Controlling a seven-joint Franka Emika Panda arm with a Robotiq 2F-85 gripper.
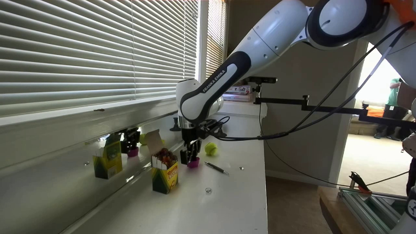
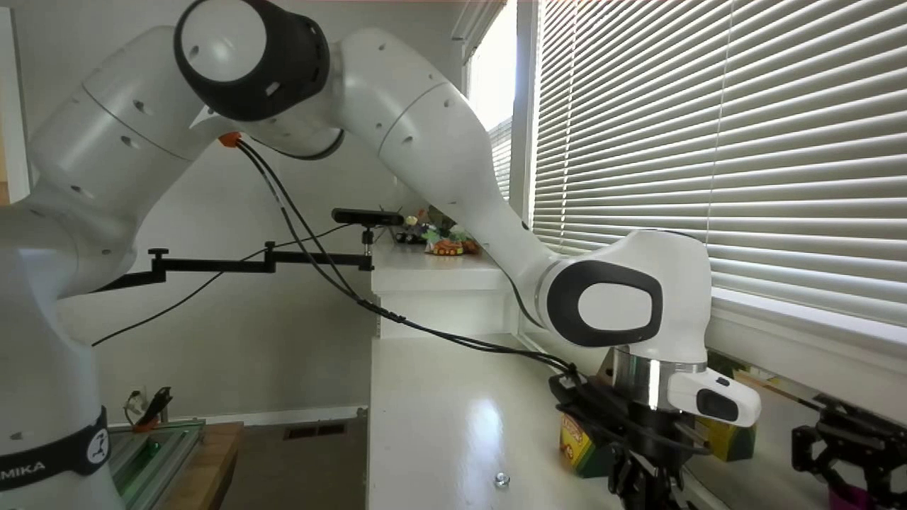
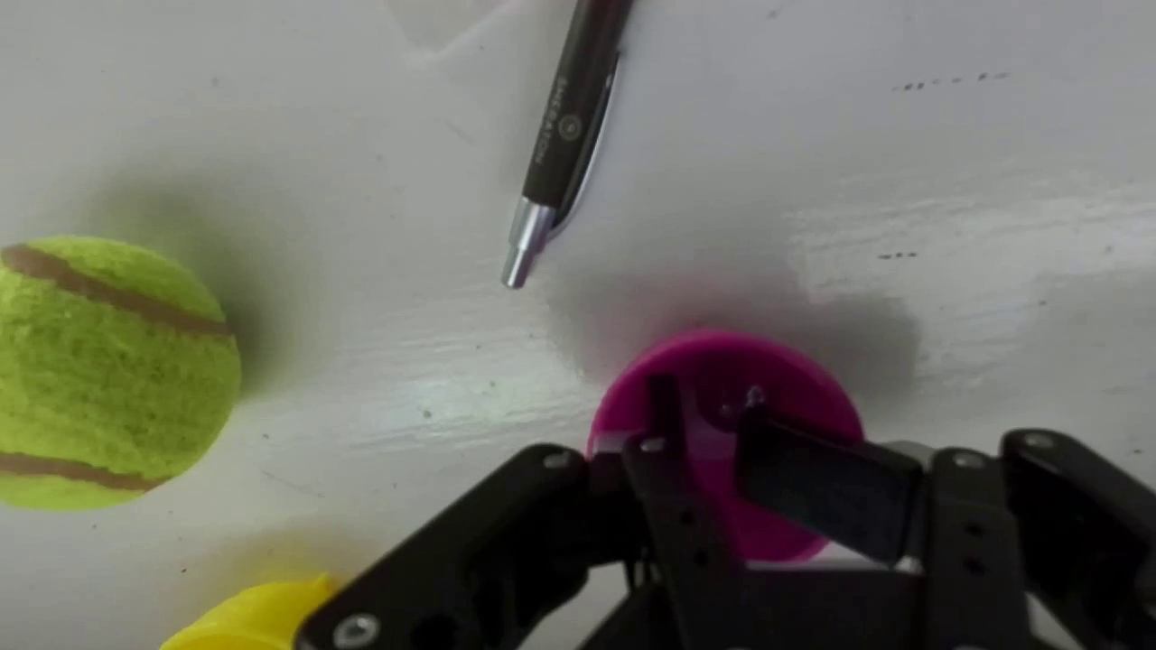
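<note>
A magenta cup stands upright on the white counter; exterior view 1 shows the same small cup under my arm. My gripper is over its mouth, pointing down, with the fingers part open. A gap shows between the fingertips, and the cup's inside is visible through it. Both tips overlap the cup's opening in the wrist view; how deep they reach cannot be told. A small shiny spot shows inside the cup, too unclear to name. In exterior view 2 the lower frame edge cuts off the fingers.
A tennis ball, a dark pen and a yellow object lie near the cup. An open crayon box stands close by, towards the reflective back wall. A clear glass-like piece lies nearer the camera. The counter's front is largely bare.
</note>
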